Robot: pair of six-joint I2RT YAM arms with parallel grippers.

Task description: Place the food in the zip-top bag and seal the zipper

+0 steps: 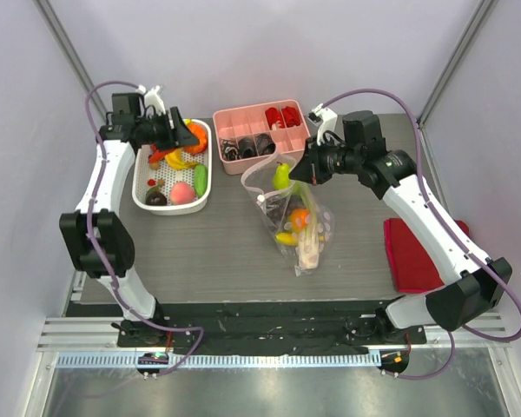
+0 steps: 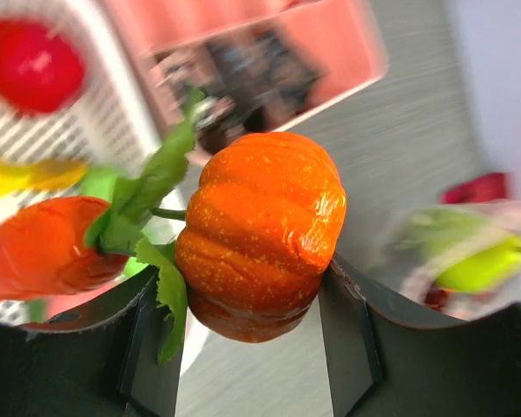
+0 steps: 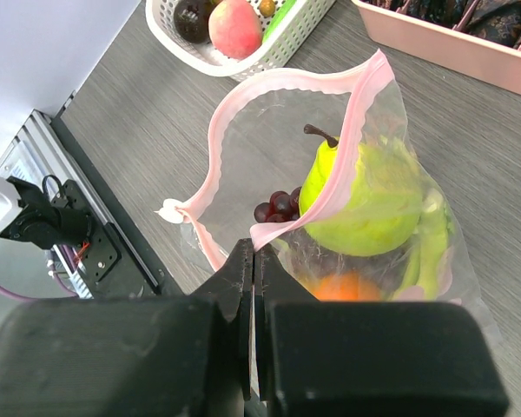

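Note:
My left gripper (image 1: 181, 130) is over the white basket (image 1: 170, 205) of food. In the left wrist view an orange pumpkin-like vegetable (image 2: 259, 234) sits between its part-parted fingers, with a red pepper (image 2: 43, 249) and green leaves beside it; whether it grips them is unclear. My right gripper is shut at the pink zip edge of the clear bag (image 1: 273, 252), which holds a pear (image 3: 360, 200), grapes (image 3: 278, 207), an orange fruit (image 1: 300, 219), a yellow item and a pale stalk.
A pink divided bin (image 1: 239, 120) with dark and red items stands at the back. A red folded cloth (image 1: 417, 261) lies at the right. The grey table between basket and front edge is clear.

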